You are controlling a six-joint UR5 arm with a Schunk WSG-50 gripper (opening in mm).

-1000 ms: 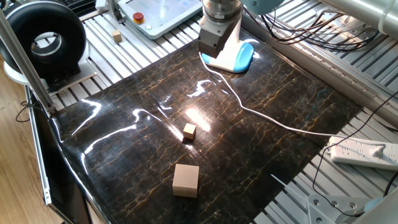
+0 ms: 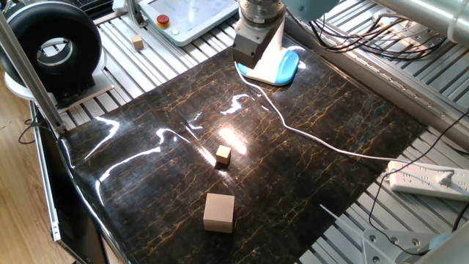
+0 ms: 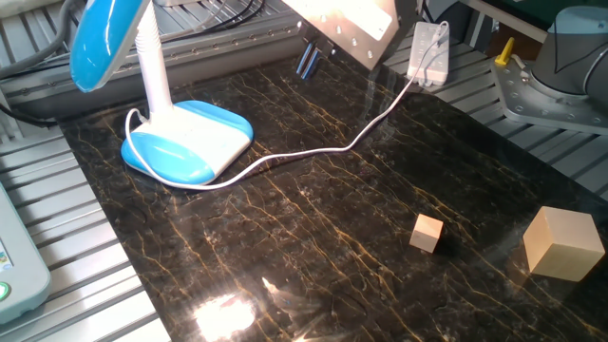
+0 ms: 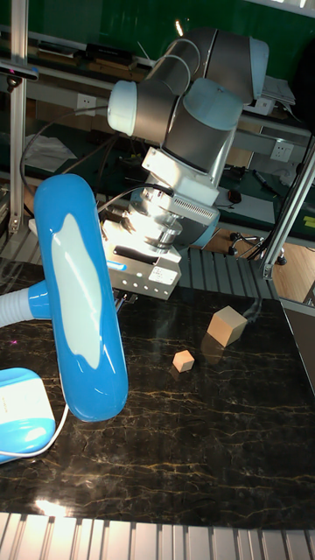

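On the dark marbled board lie two plain wooden cubes, a small one [image 2: 223,154] and a larger one [image 2: 219,213], standing apart from each other. From the other side, the small cube [image 3: 427,233] is left of the large cube [image 3: 562,244]. My gripper [image 3: 308,62] hangs well away from both cubes, over the board's far part in that view. Its two narrow fingers show close together, with nothing visible held; how far they are parted is unclear. The gripper body hides the fingers in exterior view 1, and the lamp head partly covers the gripper in exterior view 3.
A blue-and-white desk lamp [image 3: 190,142] stands on the board, its head [image 4: 82,298] raised high. Its white cable [image 2: 315,139] crosses the board to a power strip [image 2: 429,180]. Another small wooden block [image 2: 137,42] sits off the board, near a tablet-like panel [image 2: 187,18].
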